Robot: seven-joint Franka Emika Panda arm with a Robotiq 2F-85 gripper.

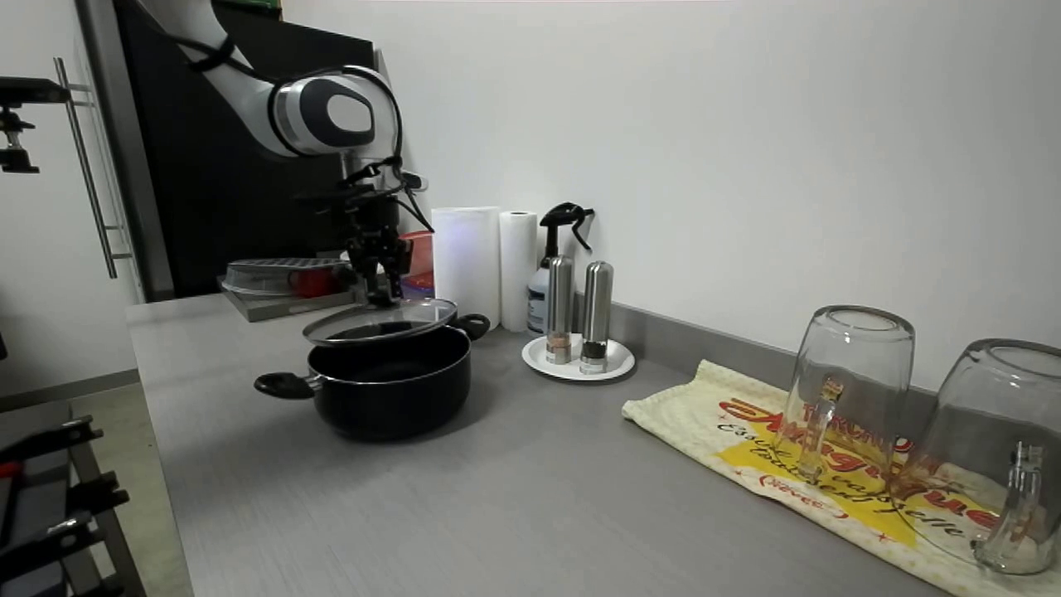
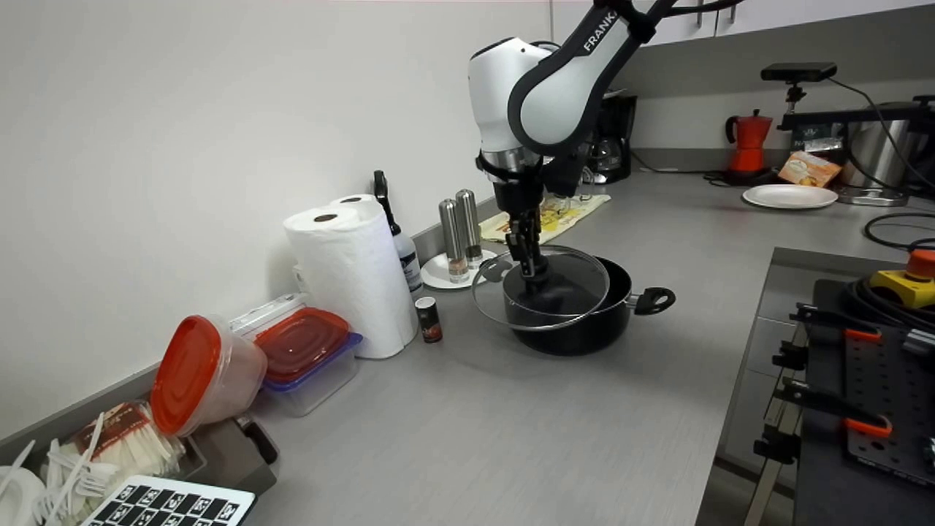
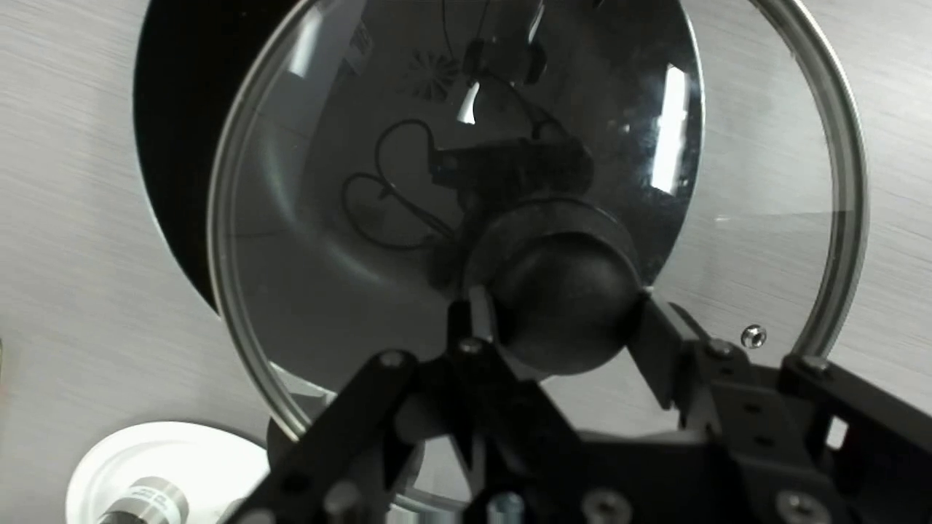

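Observation:
A round glass lid [image 1: 343, 327] with a metal rim is over the far part of a black two-handled pot [image 1: 393, 398], offset from its opening. My gripper is shut on the lid's dark round knob [image 3: 563, 297], one finger on each side. In exterior view 2 the lid [image 2: 570, 308] overhangs the pot [image 2: 605, 329] on the near side, and a crescent of the opening stays uncovered. Whether the lid's rim touches the pot cannot be told. The pot stands upright on the grey counter.
Two metal grinders [image 1: 594, 308] stand on a white plate [image 1: 627, 365] by the wall. Paper towel rolls [image 2: 350, 263], a small spice jar [image 2: 427, 319] and plastic tubs [image 2: 302, 351] line the wall. The counter [image 2: 491, 438] has free room in front of these.

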